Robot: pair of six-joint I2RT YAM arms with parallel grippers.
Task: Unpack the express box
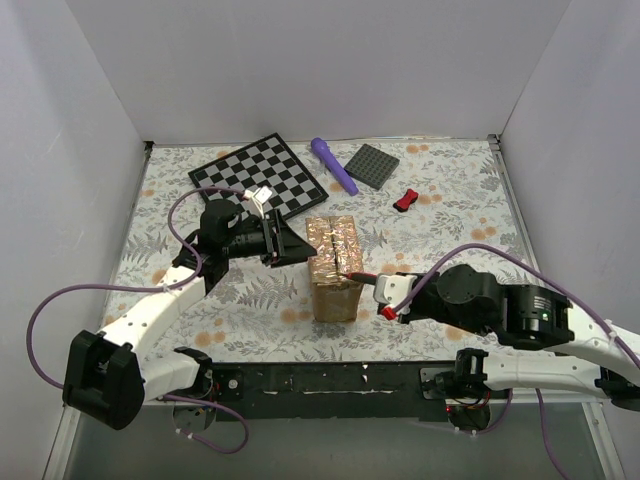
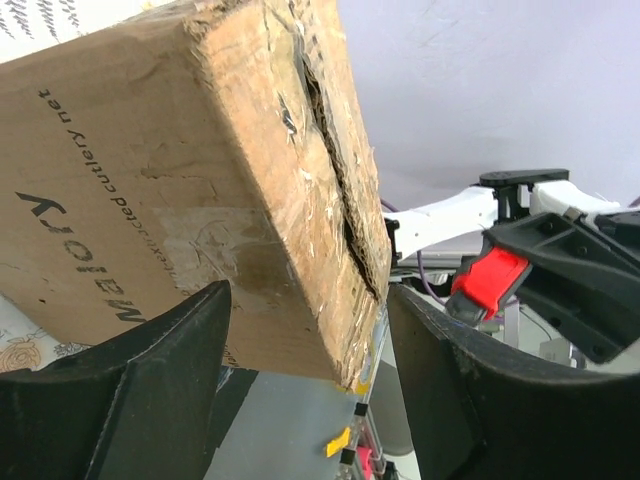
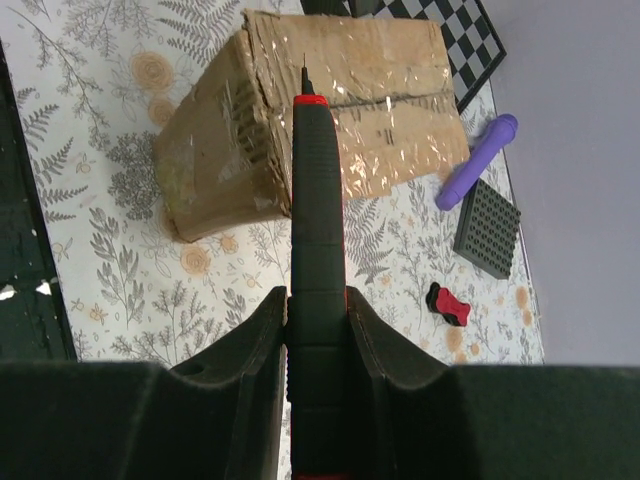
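The brown cardboard box (image 1: 337, 297) stands upright mid-table, clear tape glinting over its top; a dark seam runs along that top. In the right wrist view a slim black cutter with red bands (image 3: 318, 200) is clamped in my right gripper, its thin tip over the box top near the seam's near end. Whether the tip touches the tape cannot be told. My left gripper is partly open at the box's left upper edge, its fingers (image 2: 205, 315) either side of a box corner in the left wrist view. Contact there is unclear.
Behind the box lie a checkered board (image 1: 262, 172), a purple microphone-shaped object (image 1: 333, 165), a dark grey pad (image 1: 371, 166) and a small red-and-black item (image 1: 405, 200). The patterned tabletop (image 1: 450, 230) is clear to the box's right.
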